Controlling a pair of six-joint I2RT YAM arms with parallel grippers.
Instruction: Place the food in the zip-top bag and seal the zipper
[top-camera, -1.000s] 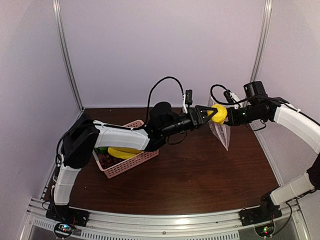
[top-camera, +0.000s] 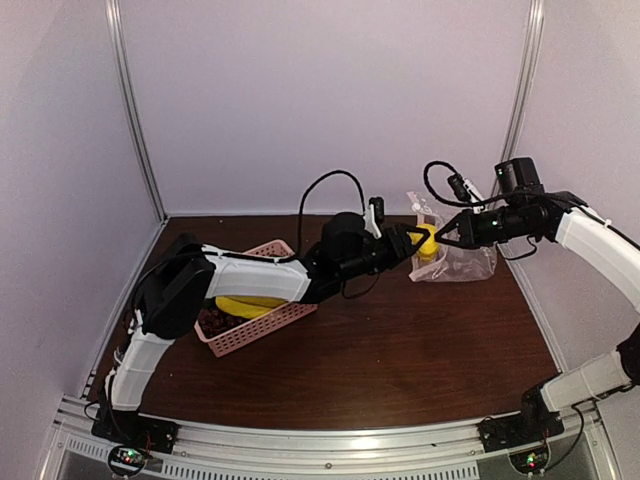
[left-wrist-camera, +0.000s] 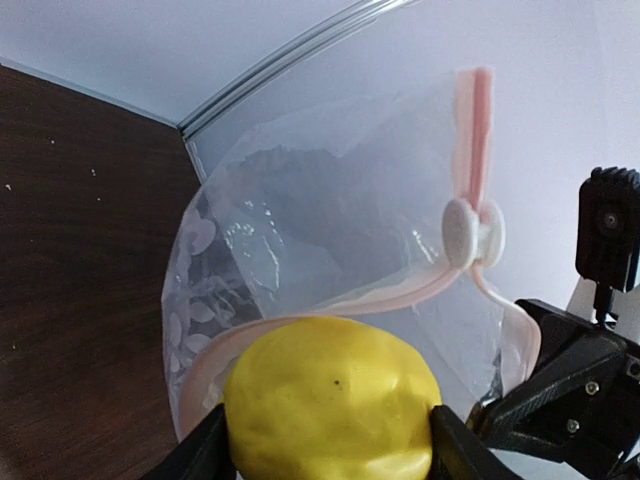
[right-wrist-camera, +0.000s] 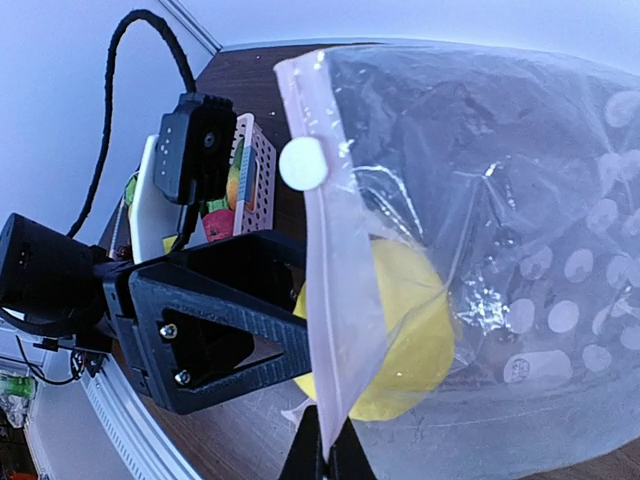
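A clear zip top bag (top-camera: 468, 264) hangs above the right part of the table, its mouth facing left. In the right wrist view, my right gripper is shut on the pinkish rim at the bag's mouth. A white slider (left-wrist-camera: 461, 234) sits on the zipper strip. My left gripper (top-camera: 420, 238) holds a round yellow food piece (left-wrist-camera: 330, 400) at the mouth, a finger touching either side. Through the clear film, part of the yellow piece (right-wrist-camera: 420, 330) shows past the rim. The bag appears otherwise empty.
A pink basket (top-camera: 262, 328) with a banana (top-camera: 243, 307), dark grapes and other food stands at left, partly hidden under my left arm. The table's front middle (top-camera: 390, 365) is clear. A side wall rises close behind the bag.
From a narrow hanging strip, the bag has spread out to the right. The yellow piece, still between my left fingers, has shifted slightly left and down into the mouth. My right arm has barely moved.
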